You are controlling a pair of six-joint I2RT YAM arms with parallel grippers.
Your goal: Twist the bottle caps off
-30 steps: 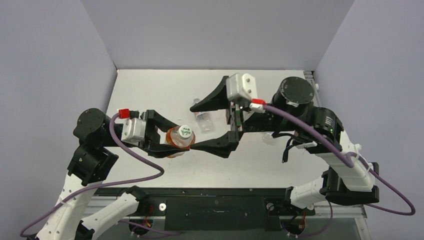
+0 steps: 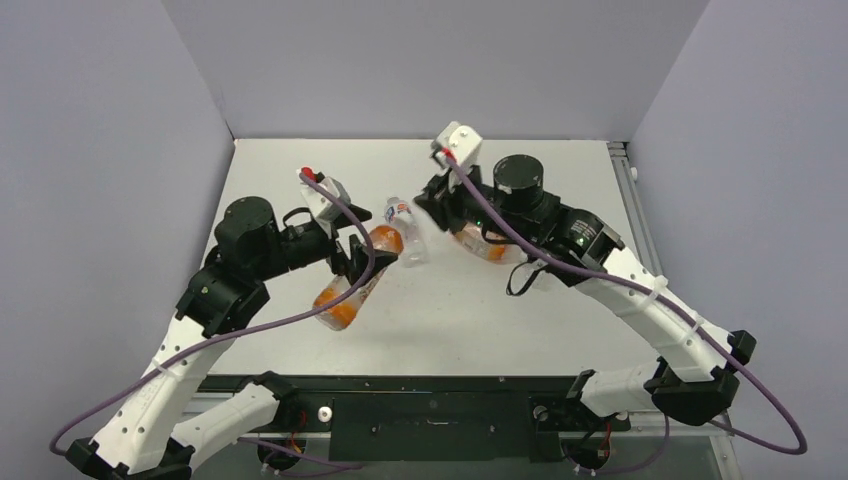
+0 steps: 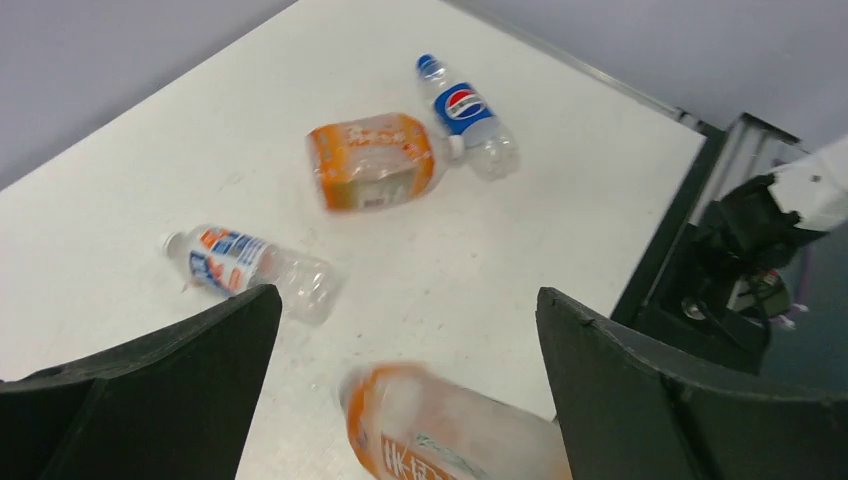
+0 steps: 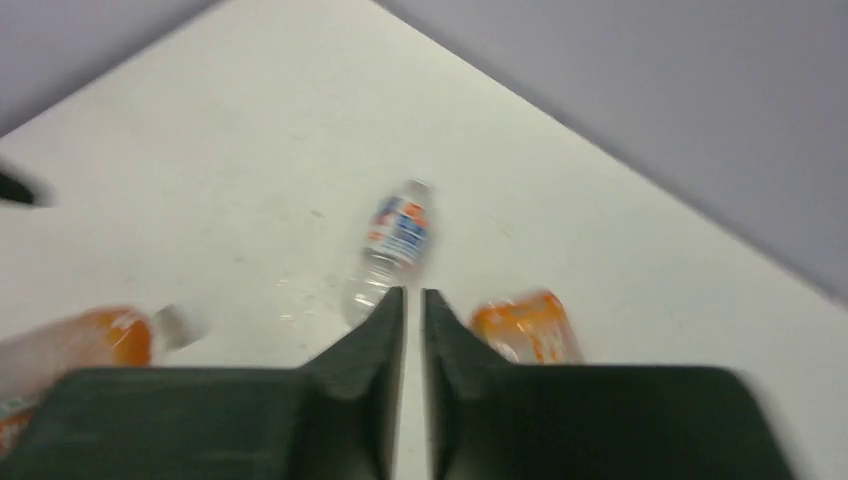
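Observation:
An orange-labelled bottle (image 2: 338,309) lies aslant under my left gripper (image 2: 382,235) in the top view; whether it rests on the table cannot be told. In the left wrist view, that gripper is open, and the blurred bottle (image 3: 440,430) shows low between its fingers, apart from them. My right gripper (image 2: 425,200) hangs over the table's middle. The right wrist view shows its blurred fingers (image 4: 350,360) only narrowly apart, with nothing visible between them. A cap-like end (image 4: 175,325) shows on an orange-labelled bottle (image 4: 80,355) there.
A clear bottle (image 3: 240,265) with a red, white and blue label lies on the table. Another orange-labelled bottle (image 3: 375,160) with a white cap (image 3: 455,147) lies near a blue-capped Pepsi bottle (image 3: 465,110). The front of the table is clear.
The bottle was upright at the left gripper, white cap facing up, with the right fingers at the cap. Now the bottle is tipped over, the left gripper is turned, and the right gripper is farther back.

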